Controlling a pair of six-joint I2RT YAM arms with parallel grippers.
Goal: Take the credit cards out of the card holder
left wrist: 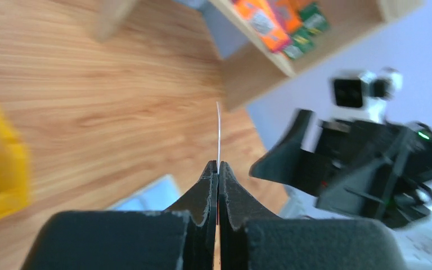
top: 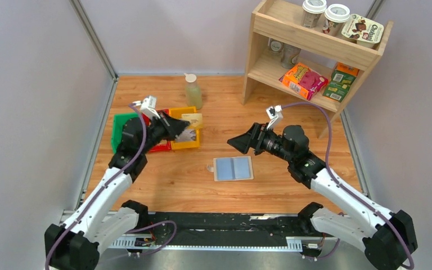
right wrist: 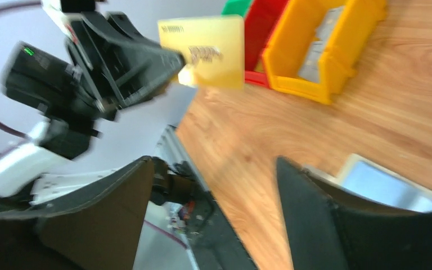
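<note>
A yellow card sticks out from the tips of my left gripper, near the yellow bin. Its thin edge stands upright between the pinched fingers in the left wrist view, and its broad face shows in the right wrist view. On the table's middle lies the card holder, spread flat with two light-blue panels. My right gripper hovers just behind the holder; its fingers are apart with nothing between them.
Green, red and yellow bins stand in a row at the left; grey items lie in the yellow one. A bottle is behind them. The wooden shelf fills the back right. Table space around the holder is clear.
</note>
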